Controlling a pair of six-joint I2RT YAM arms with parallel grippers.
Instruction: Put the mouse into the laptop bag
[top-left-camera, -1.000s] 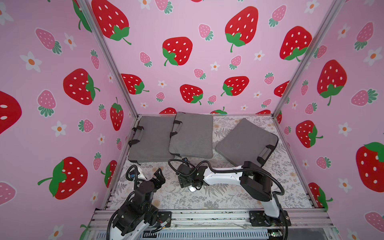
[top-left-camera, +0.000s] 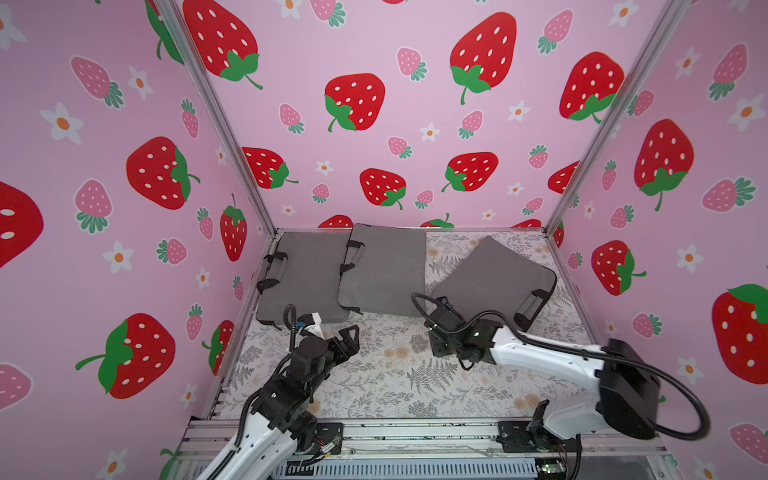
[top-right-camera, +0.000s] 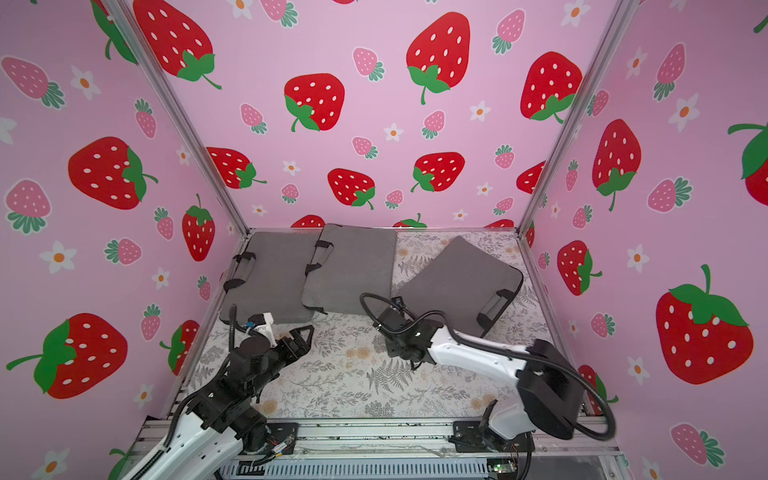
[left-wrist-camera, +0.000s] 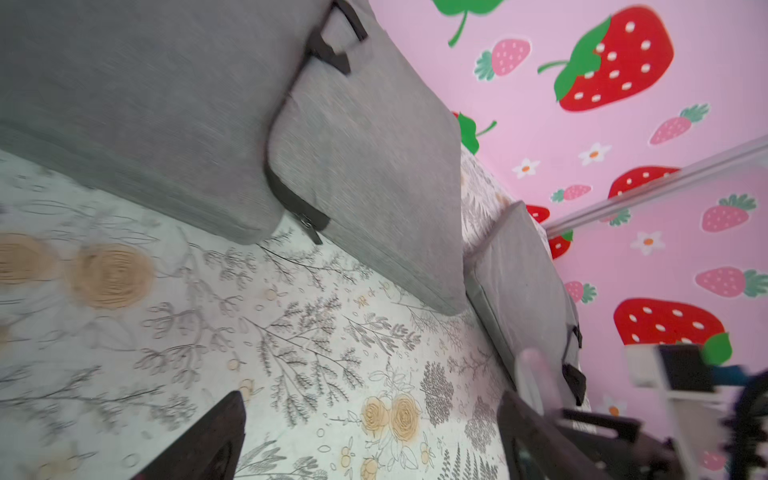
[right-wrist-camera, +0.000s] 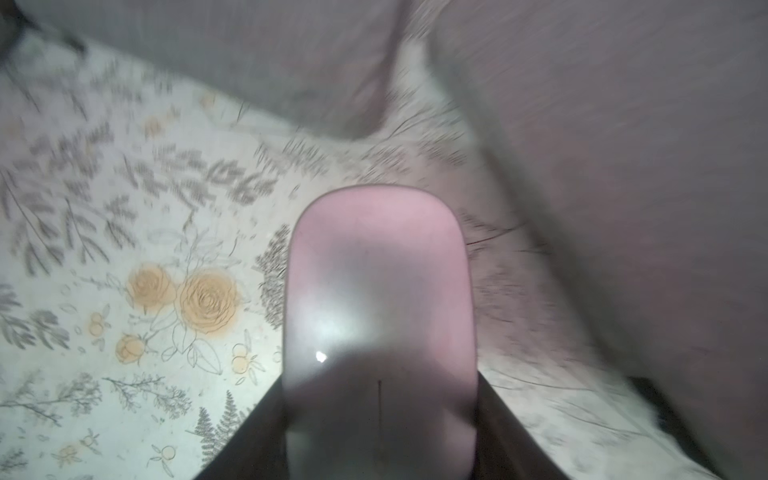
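A glossy pinkish mouse fills the middle of the right wrist view, with my right gripper shut on its sides. It is held above the patterned table; the top views hide it behind the arm. In the left wrist view the mouse is a blurred pink shape at lower right. My left gripper stands open and empty, in front of the two left laptop bags. Three grey laptop bags lie flat: one at far left, one in the middle, and one turned at the right.
Pink strawberry-print walls close in the back and sides. The front of the floral tabletop is bare between the arms. Dark handles show on the bags, such as the right bag's handle.
My right arm has swung to the right and farther back, taking the mouse off the table. My left gripper has also shifted to the right. The bags have stayed where they were.
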